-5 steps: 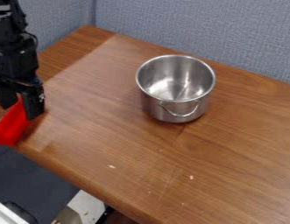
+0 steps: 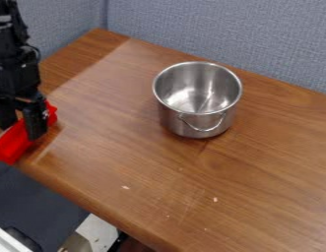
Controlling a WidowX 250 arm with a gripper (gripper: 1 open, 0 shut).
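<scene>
My black gripper [image 2: 21,114] is at the left edge of the wooden table, low over a red object [image 2: 17,144] that lies at that edge. The fingers reach down around it and hide part of it; whether they are shut on it is hard to tell. A steel pot [image 2: 197,98] with a wire handle stands upright at the back middle, well apart from the gripper.
The wooden table [image 2: 218,197] is clear across the middle, front and right. Grey padded walls [image 2: 231,30] border the back and upper left. A dark floor area and some white items lie below the table's front left edge.
My gripper has shifted slightly at the red object, whose visible part now reaches a little farther right beside the fingers. The pot has not moved.
</scene>
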